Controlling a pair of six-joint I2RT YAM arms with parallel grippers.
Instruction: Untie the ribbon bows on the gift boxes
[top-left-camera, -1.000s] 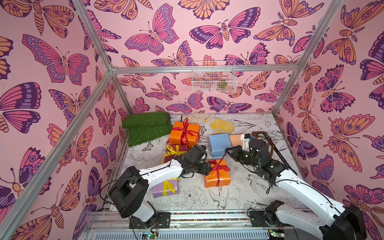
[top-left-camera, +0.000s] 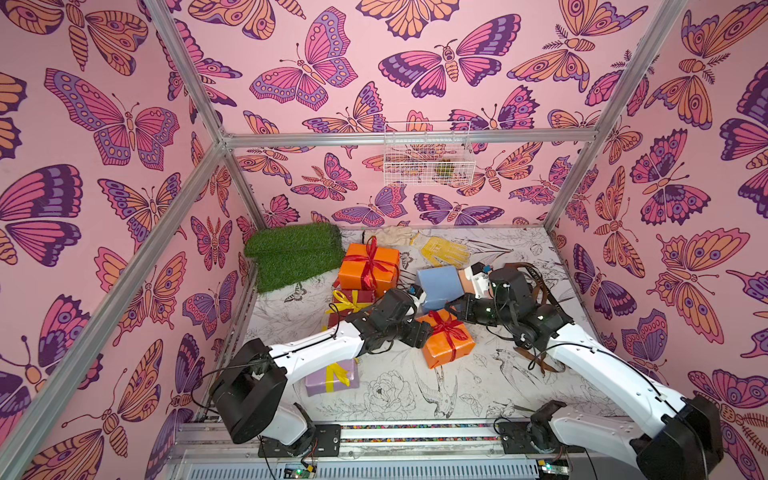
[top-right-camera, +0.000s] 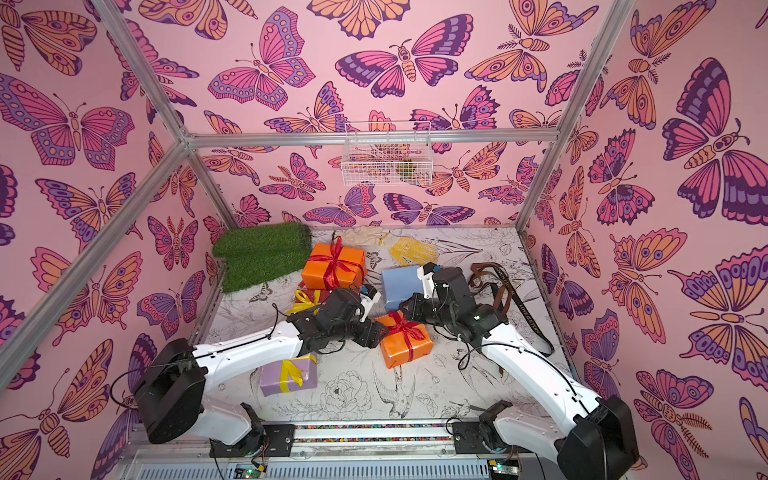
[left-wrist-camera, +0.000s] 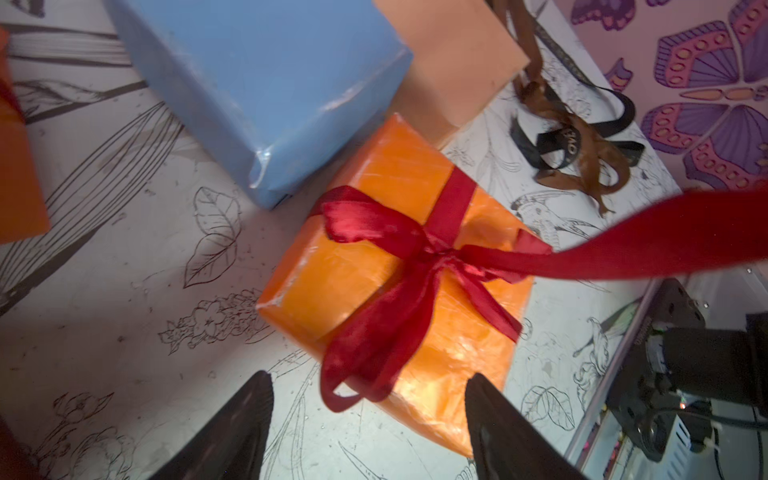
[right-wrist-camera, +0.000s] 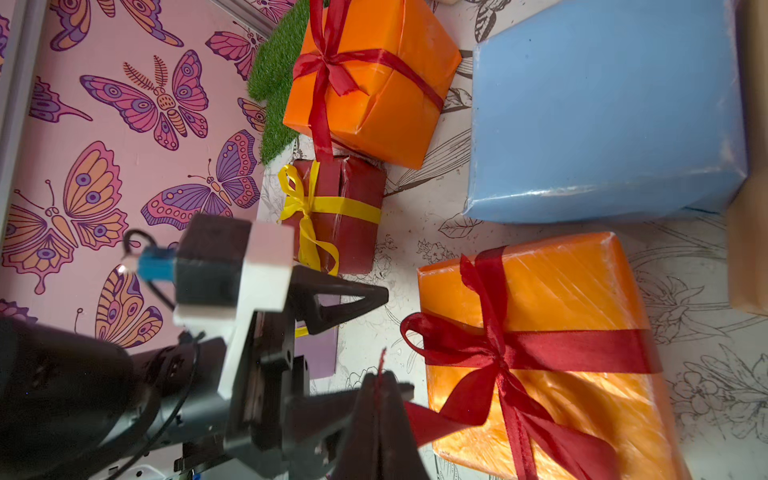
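Observation:
An orange box (top-left-camera: 448, 353) with a red bow (left-wrist-camera: 432, 264) sits on the table below both grippers. In the left wrist view my left gripper hangs over it with fingers apart, a loop of bow between and beyond them. My right gripper is shut, red ribbon at its fingers and stretched from the bow. Behind stand another orange box (right-wrist-camera: 368, 104) with red ribbon, a dark red box (right-wrist-camera: 348, 240) with a yellow bow and, at front left, a lilac box (top-left-camera: 324, 380) with yellow ribbon.
A blue box (right-wrist-camera: 600, 104) and a tan box (left-wrist-camera: 448, 56) adjoin the orange box. Artificial grass (top-left-camera: 292, 248) lies back left, a yellow glove (top-left-camera: 444, 249) at the back, loose straps (top-right-camera: 520, 320) at the right. The front middle table is clear.
My right gripper has moved left and toward the front. The near orange box has shifted right and turned. My left gripper has moved slightly toward the box.

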